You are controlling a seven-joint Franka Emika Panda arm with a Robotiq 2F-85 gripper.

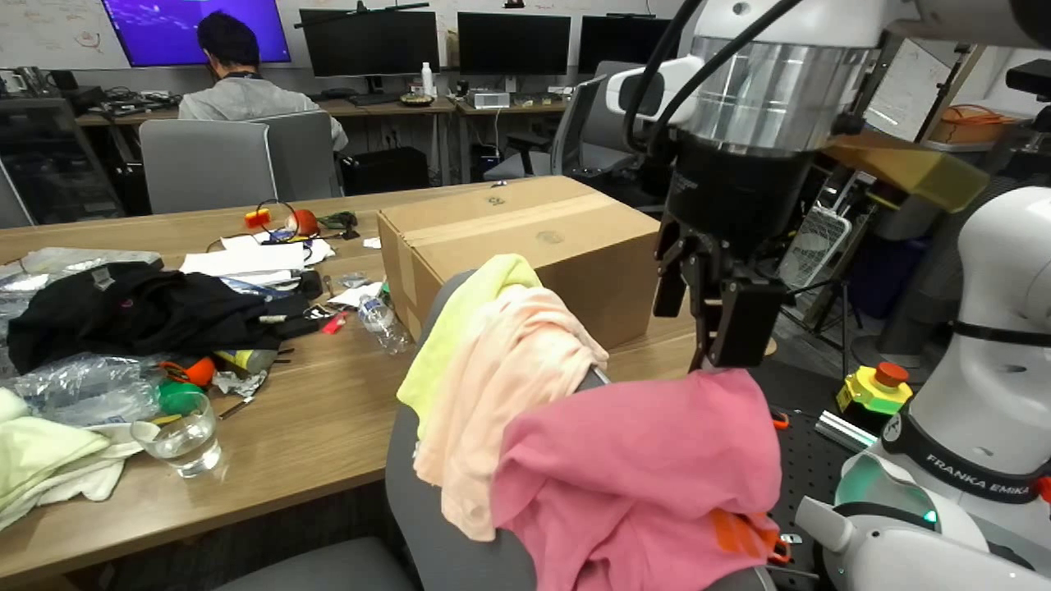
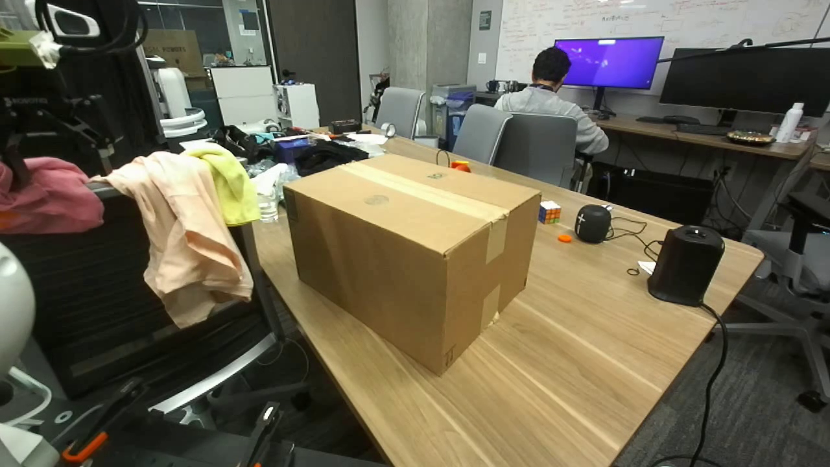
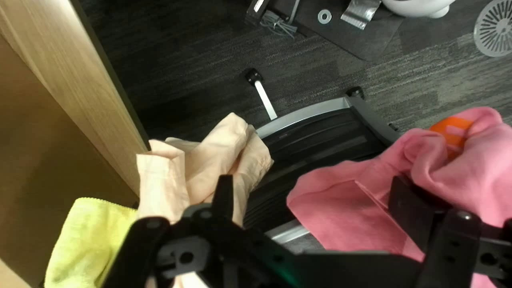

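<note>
Three cloths hang over the back of a grey chair: a yellow one (image 1: pixel 443 335), a peach one (image 1: pixel 512 374) and a pink one with an orange patch (image 1: pixel 640 463). My gripper (image 1: pixel 701 335) is open above the pink cloth's right end, and one fingertip meets or overlaps its upper edge. In the wrist view, the fingers stand wide apart. The right finger (image 3: pixel 415 211) lies against or just over the pink cloth (image 3: pixel 345 206), while the left finger (image 3: pixel 223 197) is over the peach cloth (image 3: pixel 163 187). Whether either finger presses on cloth, I cannot tell.
A large cardboard box (image 2: pixel 373 249) stands on the wooden table (image 2: pixel 545 350) close beside the chair. Clutter, including a black garment (image 1: pixel 148 310) and a glass (image 1: pixel 187 443), covers the table's left side. An emergency stop (image 1: pixel 877 389) sits near the robot base.
</note>
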